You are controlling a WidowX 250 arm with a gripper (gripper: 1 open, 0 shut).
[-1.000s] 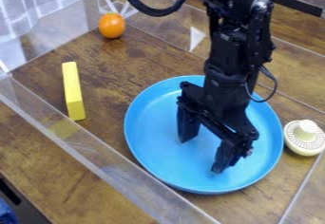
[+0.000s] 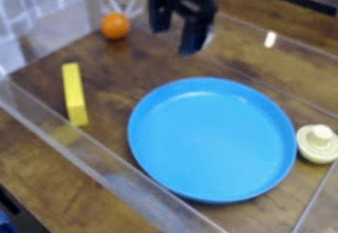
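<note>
The dark gripper (image 2: 179,25) is high at the top centre of the camera view, blurred, with its fingers apart over the back of the wooden surface. A blue round plate (image 2: 211,138) lies empty in the centre. An orange ball (image 2: 115,26) sits at the back left, to the left of the gripper. A yellow bar (image 2: 74,94) lies at the left, and a cream round object (image 2: 317,144) sits just right of the plate.
A clear plastic edge (image 2: 113,181) runs diagonally along the near left. A tiled wall (image 2: 40,15) borders the back left. The wood between the yellow bar and the gripper is clear.
The gripper has risen from low over the blue plate and moved back to the top of the view, leaving the plate uncovered.
</note>
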